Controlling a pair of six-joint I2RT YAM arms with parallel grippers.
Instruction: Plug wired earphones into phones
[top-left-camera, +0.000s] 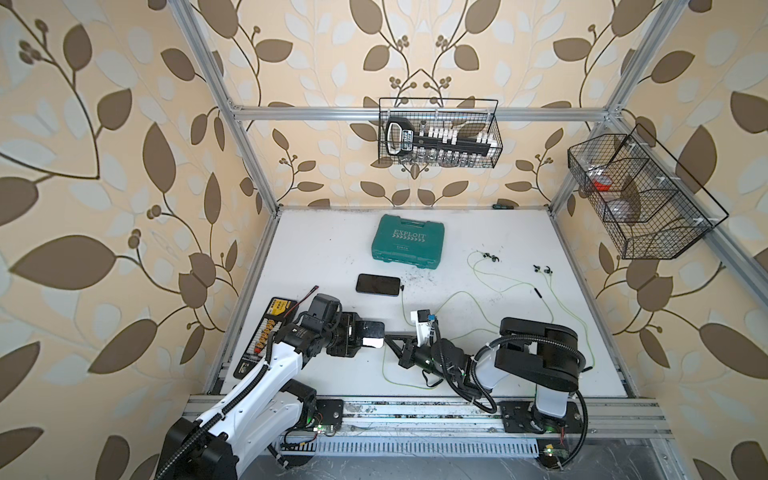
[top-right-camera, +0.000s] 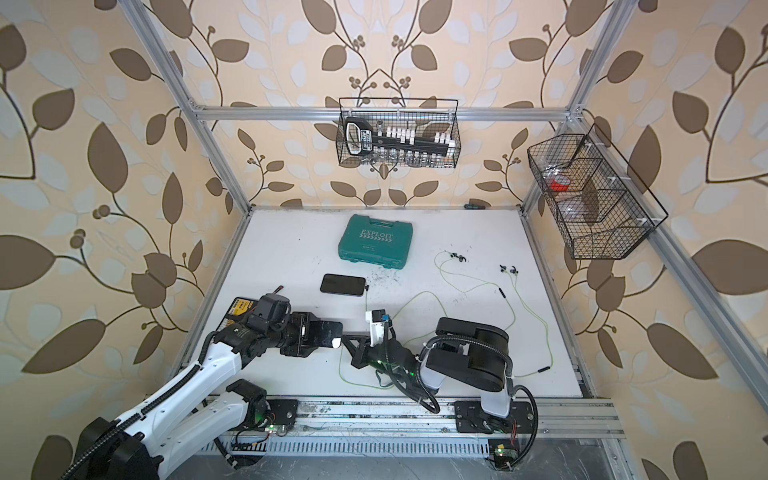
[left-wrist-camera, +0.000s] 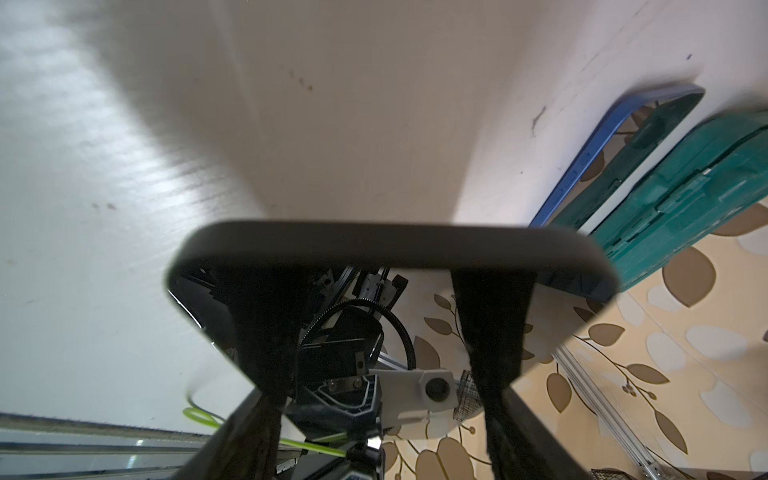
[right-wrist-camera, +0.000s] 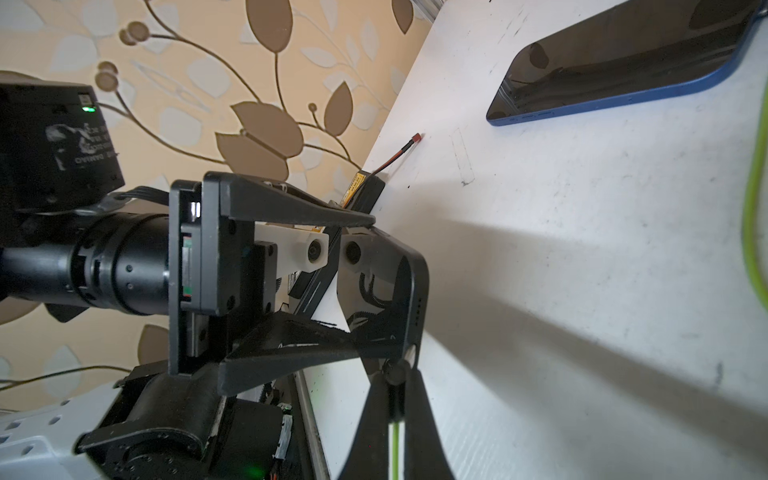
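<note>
My left gripper is shut on the sides of a dark phone, held up off the table; the left wrist view shows the phone's edge (left-wrist-camera: 392, 245) spanning the fingers (left-wrist-camera: 497, 336). My right gripper is shut on a black earphone plug (right-wrist-camera: 396, 400) with a green cable (right-wrist-camera: 394, 452) trailing back between its fingers. The plug's front meets the phone's bottom edge; how deep it sits cannot be told. A second, blue-edged phone (top-left-camera: 378, 285) lies flat, with another black plug (top-left-camera: 401, 288) at its right end.
A green case (top-left-camera: 408, 241) stands behind the flat phone. Green earphone cables (top-left-camera: 472, 296) loop across the table's right half, with earbuds (top-left-camera: 490, 257) at the back right. A black-and-yellow pack (top-left-camera: 265, 336) lies by the left edge. The back left is clear.
</note>
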